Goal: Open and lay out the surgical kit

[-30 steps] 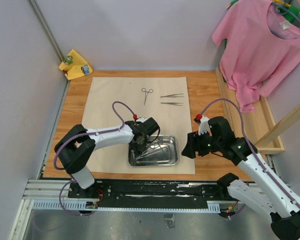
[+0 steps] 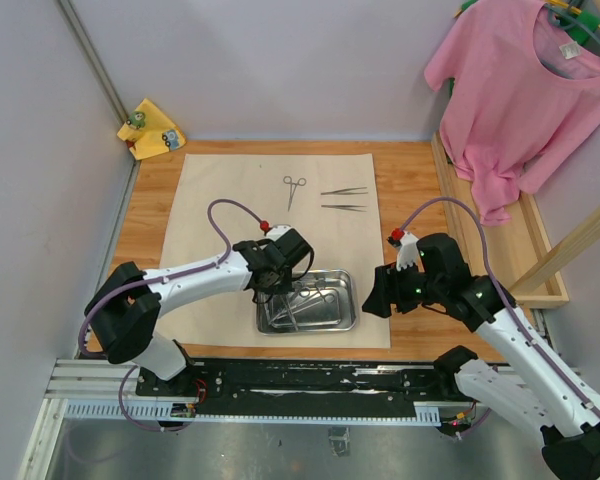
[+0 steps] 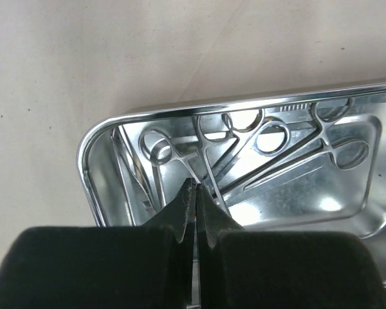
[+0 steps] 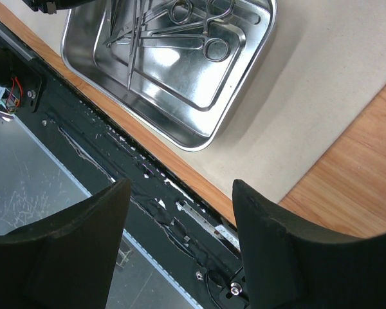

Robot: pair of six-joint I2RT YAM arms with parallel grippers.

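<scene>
A steel tray holds several scissor-like instruments and slimmer steel pieces near its left end. My left gripper is over the tray's left part, shut, its tips among or just above the instruments, nothing seen between them. On the paper behind the tray lie one scissor-like instrument and two tweezers, spaced apart. My right gripper stands open to the right of the tray, nothing between its fingers.
A beige paper sheet covers the wooden table, with free room on its left and back. A yellow cloth sits at the back left. A pink shirt hangs over a wooden frame at the right.
My left arm and gripper have shifted slightly left and toward the back over the tray. The right arm and the instruments on the paper look unchanged.
</scene>
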